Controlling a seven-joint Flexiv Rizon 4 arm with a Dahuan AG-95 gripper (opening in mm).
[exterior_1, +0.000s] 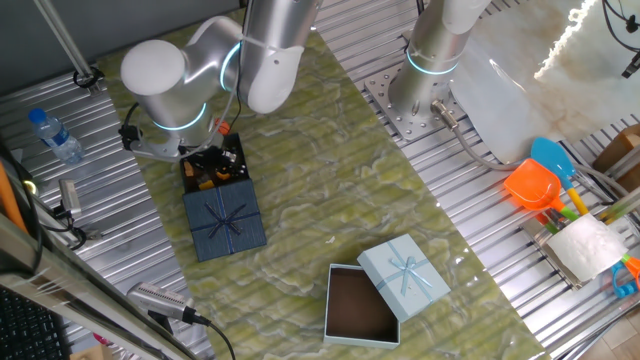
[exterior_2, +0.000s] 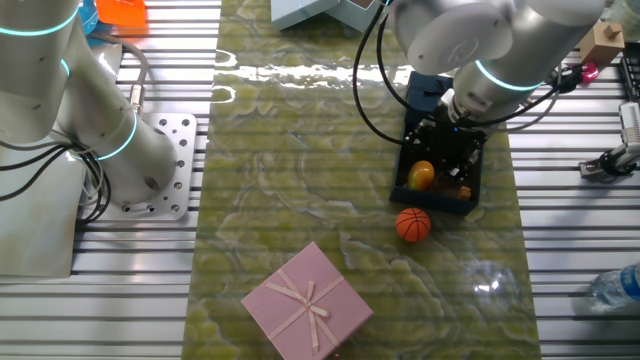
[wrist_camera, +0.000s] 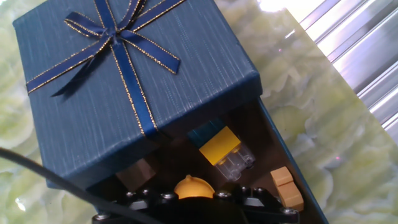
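Observation:
A dark blue gift box stands on the green marbled mat, its ribboned lid (exterior_1: 226, 219) lying askew over one part and leaving the rest uncovered. Inside the box (exterior_2: 466, 207) are a yellow-orange fruit (exterior_2: 421, 176), a yellow block (wrist_camera: 219, 145) with clear pieces and a tan wooden piece (wrist_camera: 287, 188). My gripper (exterior_2: 450, 150) points down into the uncovered part. In the wrist view its black fingers lie at the bottom edge, right by the yellow fruit (wrist_camera: 193, 186). Their tips are hidden, so whether they are apart or closed does not show.
A small basketball (exterior_2: 413, 225) rests just outside the box. A pink gift box (exterior_2: 307, 303) sits farther off on the mat. The light blue box (exterior_1: 361, 306) is partly uncovered, its lid (exterior_1: 405, 276) leaning on it. Mid-mat is clear.

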